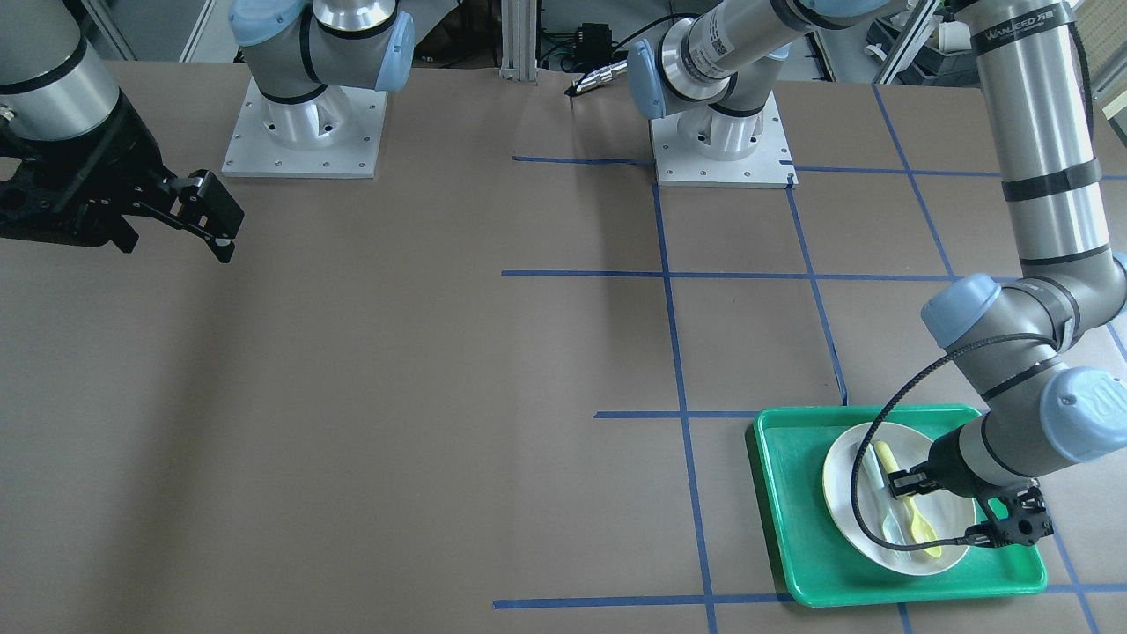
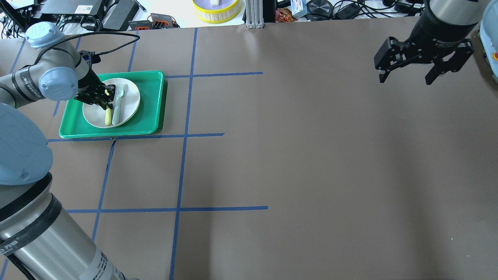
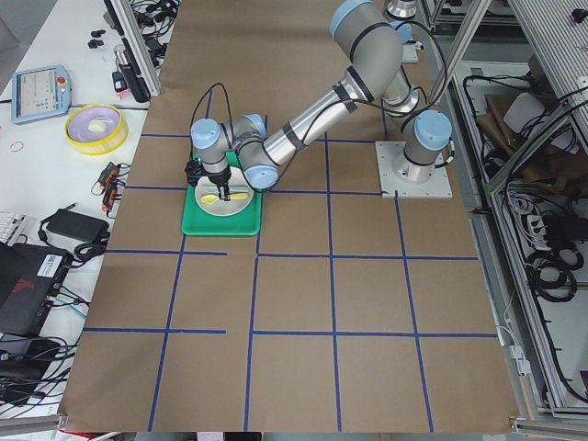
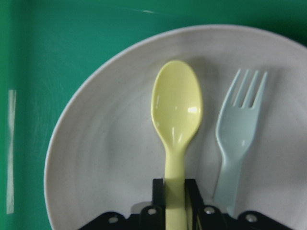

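A yellow spoon (image 4: 176, 105) and a pale blue fork (image 4: 236, 129) lie side by side on a white plate (image 4: 100, 139), inside a green tray (image 1: 777, 497). In the wrist view my gripper is down at the plate with its black fingertips on either side of the spoon's handle, appearing shut on it. The spoon's bowl still rests within the plate's outline. In the top view the wrist hangs over the left part of the plate and hides some of the spoon.
Another arm's black end (image 2: 422, 58) hangs at the opposite side of the table, well away from the tray. Further arm bases stand along the far edge in the front view. The taped table surface (image 1: 423, 401) between them is clear.
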